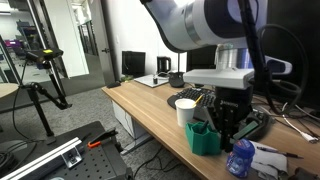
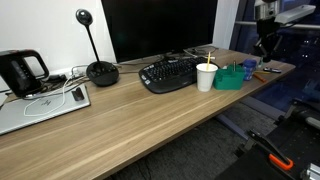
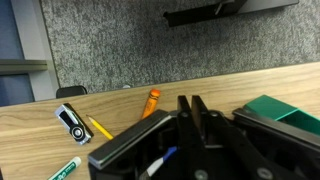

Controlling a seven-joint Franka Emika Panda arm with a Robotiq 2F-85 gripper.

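In exterior view 1 my gripper is low over the desk, between a green open-topped box and a blue cup. The wrist view has my gripper dark at the lower edge, its tips close together; whether anything is between them cannot be made out. The green box lies to its right there, and a bit of blue shows beneath the fingers. From the far side, exterior view 2 gives the green box with the blue cup behind it.
An orange marker, a yellow pencil, a green-white pen and a small silver device lie on the desk. A white cup and a black keyboard stand close by.
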